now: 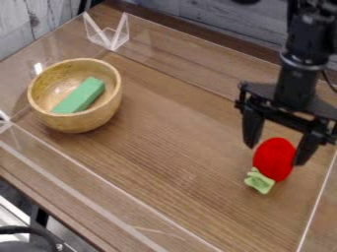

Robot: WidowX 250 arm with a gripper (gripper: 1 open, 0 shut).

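My black gripper (263, 118) hangs from the upper right, just above a red oval object (274, 157) on the light wooden table (158, 197). It is open, its dark prongs spread. A small light-green piece (259, 180) lies at the lower left edge of the red object.
A tan bowl (66, 128) holding a green bar (79, 95) sits at the left. A clear item (105, 31) stands at the top left. The middle and front of the table are free.
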